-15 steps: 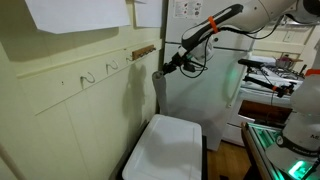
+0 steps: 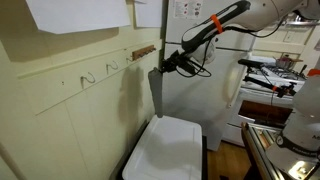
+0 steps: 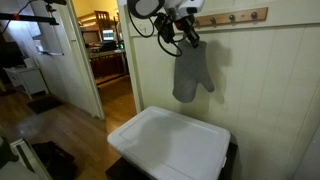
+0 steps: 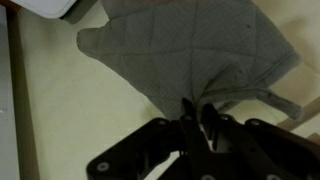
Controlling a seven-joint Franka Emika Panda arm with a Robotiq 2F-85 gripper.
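A grey quilted oven mitt (image 3: 191, 75) hangs upright in front of the panelled wall, close below the peg rail (image 3: 232, 18). My gripper (image 3: 192, 42) is shut on its top end. In exterior view 1 the mitt (image 2: 155, 92) is seen nearly edge-on, with the gripper (image 2: 164, 70) at its top. The wrist view shows the mitt (image 4: 190, 50) spread out beyond the gripper, its cloth bunched at the fingertips. A strap-like loop (image 4: 270, 98) sticks out to the right. Whether the loop touches a peg cannot be seen.
A white lidded bin or box (image 3: 168, 142) stands on the floor below the mitt. Wire hooks (image 2: 88, 78) line the wall to the left in exterior view 1. Papers (image 2: 80, 35) hang above. A white fridge (image 2: 205, 80) stands behind the arm.
The gripper and the mitt have shifted slightly left in exterior view 1, along the wall side. The mitt stays in the gripper throughout.
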